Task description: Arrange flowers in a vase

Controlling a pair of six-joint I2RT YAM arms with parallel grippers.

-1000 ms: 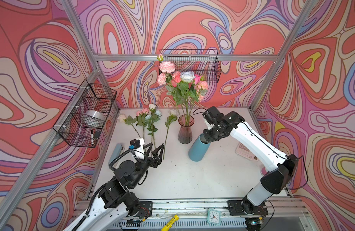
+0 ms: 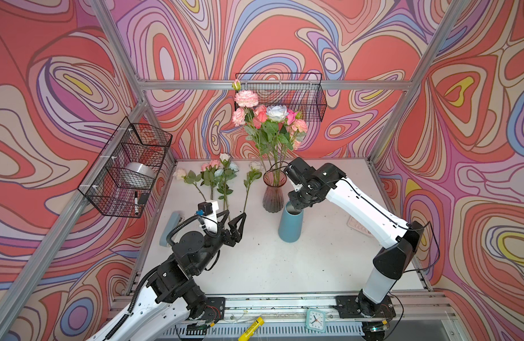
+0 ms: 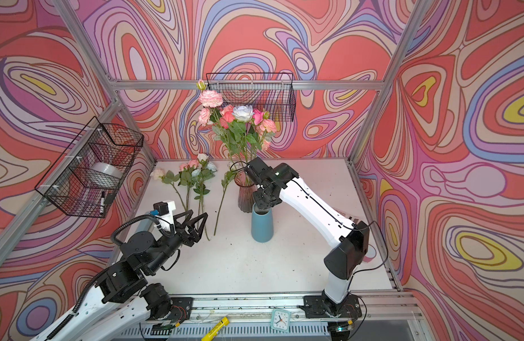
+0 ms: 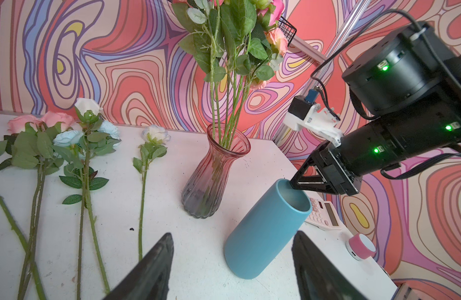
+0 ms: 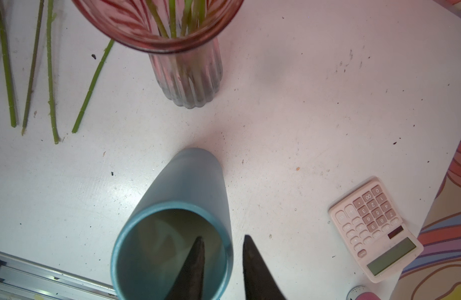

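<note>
A teal vase (image 2: 290, 227) stands on the table, leaning to the right in the left wrist view. My right gripper is at its rim (image 5: 172, 205), fingers parted on either side of the wall, one over the opening. My left gripper is open and empty at the front left. A pink glass vase (image 4: 205, 190) holding tall mixed roses (image 2: 273, 122) stands behind the teal vase. Loose roses (image 4: 90, 160) with long stems lie on the table's left half.
A pink calculator (image 5: 375, 225) and a small pink round object (image 4: 360, 246) sit on the right. Wire baskets (image 2: 125, 170) hang on the left and back (image 2: 280, 96). The front middle of the table (image 2: 273, 267) is clear.
The right arm has moved left from a second ago. The teal vase has shifted and now looks more upright in the top left view.
</note>
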